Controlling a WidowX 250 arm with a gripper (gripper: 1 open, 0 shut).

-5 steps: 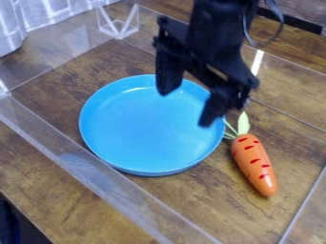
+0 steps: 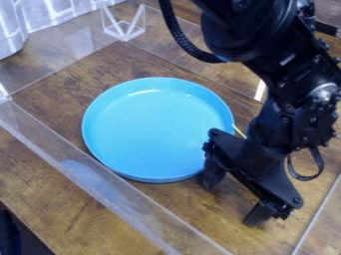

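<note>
A light blue plate lies on the wooden table in the middle of the view. My black gripper is low at the plate's right edge, its two fingers apart and pointing down toward the table. The orange carrot is hidden behind the gripper, with only a pale sliver showing near the plate's rim; I cannot see whether anything is between the fingers.
Clear plastic walls run along the left and front, with a clear bracket at the back. A white curtain hangs at the upper left. Bare table shows left of the plate.
My gripper has come down from above the plate's right side to table height, over the spot where the carrot was visible, and now covers it.
</note>
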